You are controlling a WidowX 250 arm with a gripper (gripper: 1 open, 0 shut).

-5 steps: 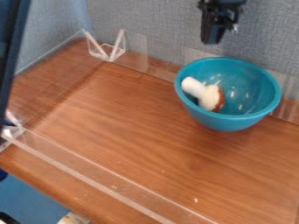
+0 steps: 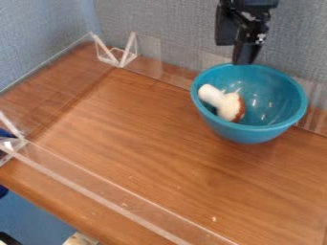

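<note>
My black gripper [image 2: 242, 48] hangs at the top right, above the back of a turquoise bowl [image 2: 269, 120]. It is open, with nothing visible between its fingers. In the bowl, at its left side, lies a white object with a brown patch [image 2: 225, 103], perhaps a mushroom or toy; it is apart from the gripper.
The bowl rests on a wooden board [image 2: 128, 144] with clear low edging along the back and front left. A white bracket [image 2: 118, 55] stands at the back left corner. The middle and left of the board are clear.
My gripper has moved right and down toward the bowl over the last second. The bowl and the object in it are unchanged.
</note>
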